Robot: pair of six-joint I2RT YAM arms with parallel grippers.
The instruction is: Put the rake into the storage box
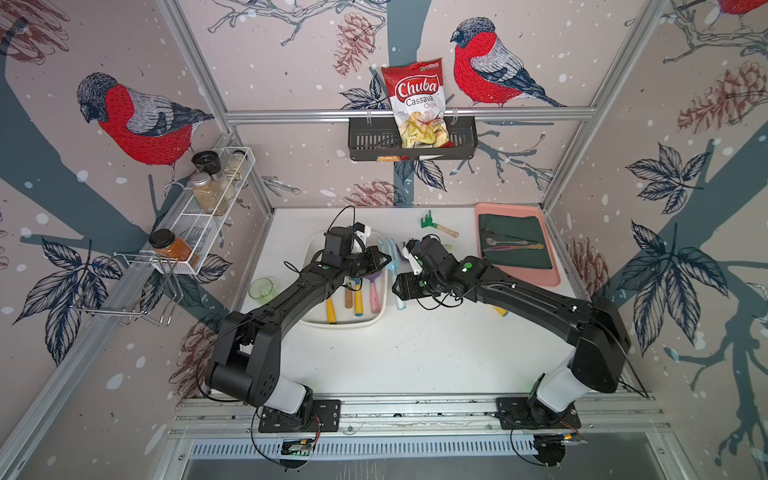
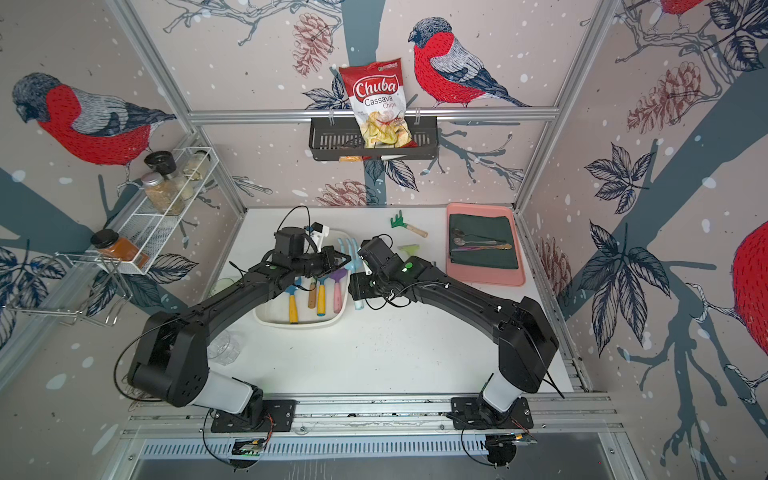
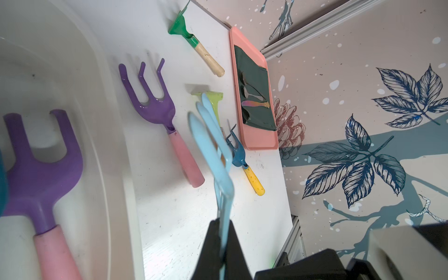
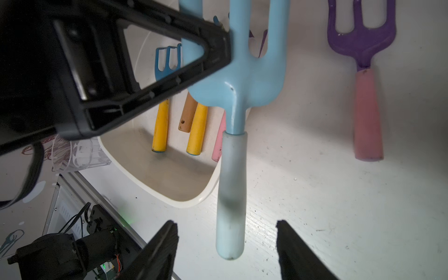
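The light blue rake (image 4: pixel 232 191) with a pale grey handle is held above the table, just right of the white storage box (image 1: pixel 344 325). My left gripper is shut on the rake's head, seen edge-on with its tines pointing up and away in the left wrist view. In the right wrist view a black left finger crosses the blue head from the left. My right gripper stands open, its fingers spread on both sides of the handle's lower end, clear of it. The rake's tine tips are cut off in that view.
Inside the box lie several small rakes with yellow, brown and pink handles. On the table to the right are a purple rake (image 4: pixel 366 93), a green rake (image 1: pixel 439 225) and a pink tray (image 1: pixel 540 277). The front table is clear.
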